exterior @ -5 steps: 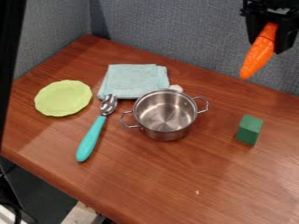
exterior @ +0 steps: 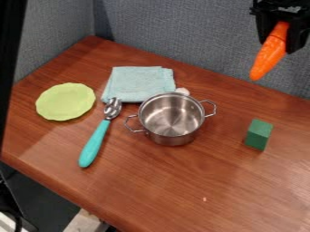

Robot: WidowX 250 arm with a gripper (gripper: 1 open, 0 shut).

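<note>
At the top right of the camera view, my black gripper (exterior: 277,20) is shut on an orange carrot-like object (exterior: 269,56), which hangs tilted above the table, higher in the image than the green block and the pot. The gripper's fingertips are partly cut off and dark. A steel two-handled pot (exterior: 171,131) stands at the middle of the wooden table (exterior: 182,190).
A green block (exterior: 258,135) stands right of the pot. A light blue cloth (exterior: 137,80) and a small white item (exterior: 182,91) lie behind it. A light green plate (exterior: 64,101) and a teal-handled spoon (exterior: 94,140) are at left. The front right is clear.
</note>
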